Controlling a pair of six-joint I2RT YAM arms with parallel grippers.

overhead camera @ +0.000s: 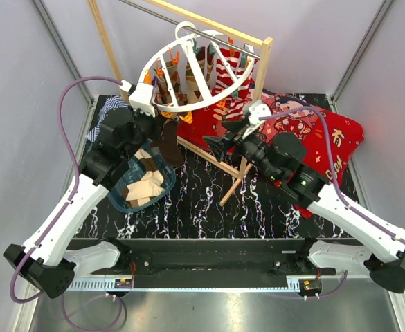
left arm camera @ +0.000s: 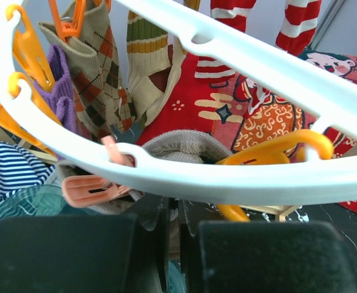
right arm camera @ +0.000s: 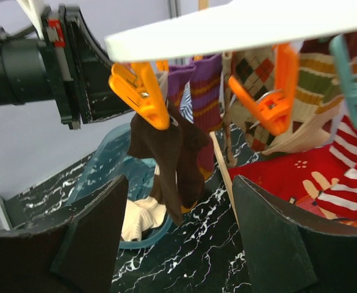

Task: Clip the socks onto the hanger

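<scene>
The white round hanger (overhead camera: 211, 102) hangs from a rod on a wooden frame. A dark brown sock (right arm camera: 172, 152) hangs at its near left edge, its grey-lined cuff (left arm camera: 187, 141) spread open below the rim. A pink clip (left arm camera: 93, 190) is at the cuff's left side and an orange clip (left arm camera: 270, 148) at its right. My left gripper is shut at the cuff's near edge, seemingly with thin cloth pinched; the rim hides part of this. To the right, clear of hanger and sock, my right gripper stands open and empty.
Patterned and striped socks (right arm camera: 349, 174) hang elsewhere on the hanger. Below on the left is a blue basket (overhead camera: 166, 181) with beige socks (overhead camera: 145, 187). Red cushions (overhead camera: 320, 138) lie at the right. The marbled table (overhead camera: 195, 207) in front is clear.
</scene>
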